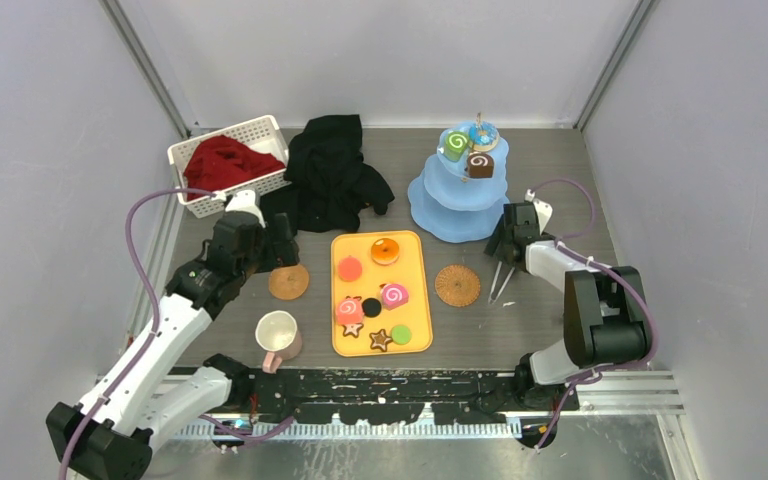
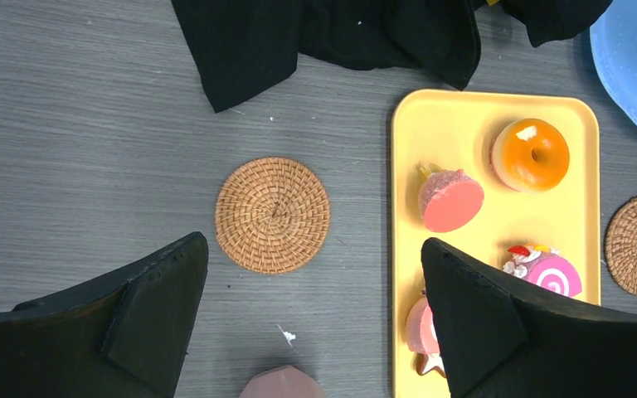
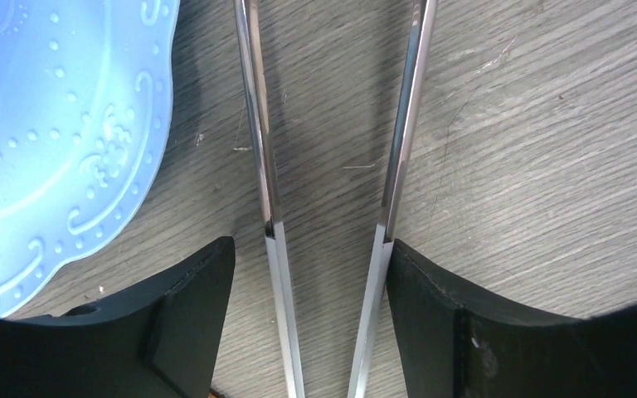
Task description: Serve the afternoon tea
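Metal tongs (image 3: 259, 124) lie on the table with their two arms spread. My right gripper stands part open around them: its right finger (image 3: 419, 282) touches one arm, while a narrow gap separates the left finger from the other. Over the left woven coaster (image 2: 272, 215), my left gripper (image 1: 282, 243) is open and empty. A yellow tray (image 1: 418, 300) at centre carries toy sweets, among them an orange donut (image 1: 385, 251) and a pink swirl roll (image 1: 394, 295). The blue tiered stand (image 1: 450, 222) has a few cakes on top. A pink mug (image 1: 280, 336) stands front left.
Behind the left arm are a white basket (image 1: 260, 132) holding red cloth (image 1: 228, 162) and a dark garment (image 1: 335, 175). The right woven coaster (image 1: 458, 286) is bare, between tray and tongs. The stand's lower tier (image 3: 145, 141) is close to the right gripper.
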